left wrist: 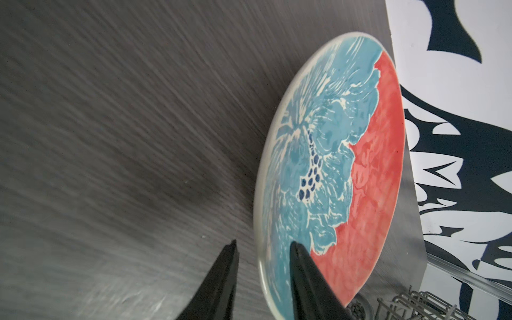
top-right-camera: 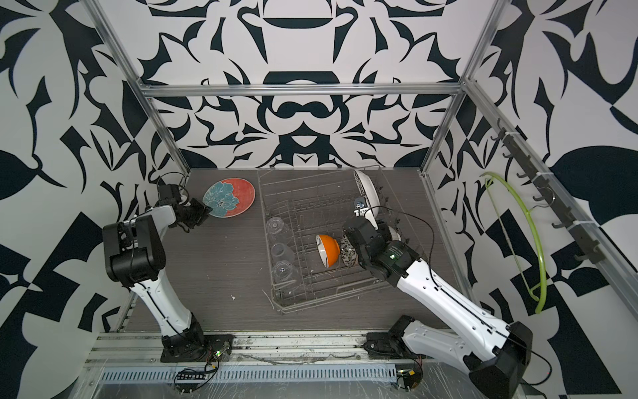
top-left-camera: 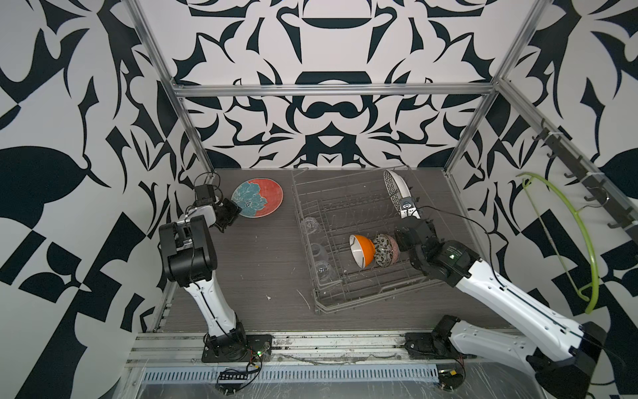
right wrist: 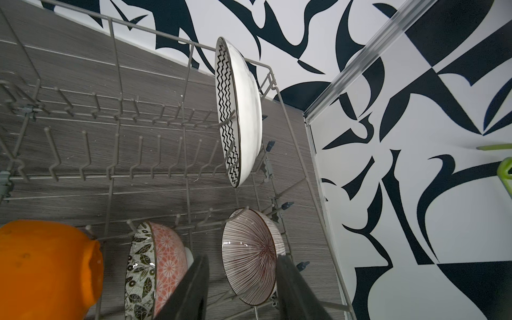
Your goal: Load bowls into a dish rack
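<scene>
A wire dish rack (top-left-camera: 352,300) holds an orange bowl (top-left-camera: 362,250) and, beside it, a floral bowl (right wrist: 160,266) with a pink outside, both tipped on their sides. To their right in the right wrist view leans a striped bowl (right wrist: 250,250). Farther back stands a white bowl with a zigzag inside (right wrist: 246,112). My right gripper is open over the rack in front of the striped bowl, holding nothing. At the left, my open left gripper stands by the near rim of a red and blue flower plate (left wrist: 320,170), with no visible grip on it.
Several clear glasses (top-right-camera: 282,252) stand along the rack's left side. Between the left arm and the rack, the tabletop (top-left-camera: 252,272) is bare except for the plate. A green hanger-like thing (top-left-camera: 578,239) hangs on the right wall.
</scene>
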